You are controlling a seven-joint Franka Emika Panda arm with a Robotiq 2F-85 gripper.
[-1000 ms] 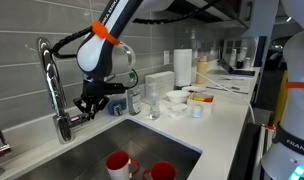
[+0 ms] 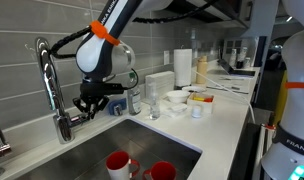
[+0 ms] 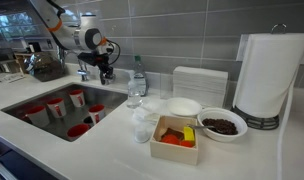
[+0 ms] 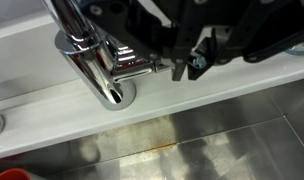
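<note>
My gripper (image 2: pixel 89 104) hangs beside the chrome faucet (image 2: pixel 52 90) at the back rim of the sink. In the wrist view the dark fingers (image 4: pixel 199 62) are shut, and nothing shows between them. The faucet's lever (image 4: pixel 140 70) points toward them from the left; whether they touch it cannot be told. From the other side, the gripper (image 3: pixel 107 76) appears low over the far end of the sink (image 3: pixel 112 98). Several red and white mugs (image 3: pixel 57 106) are in the sink, among them one near its front edge (image 2: pixel 119 164).
A soap bottle (image 3: pixel 140 82) and a clear bottle (image 3: pixel 133 97) stand behind the sink. On the counter are a white bowl (image 3: pixel 223 125), a box of toy food (image 3: pixel 174 141) and a paper towel roll (image 3: pixel 270 80). The front counter is mostly clear.
</note>
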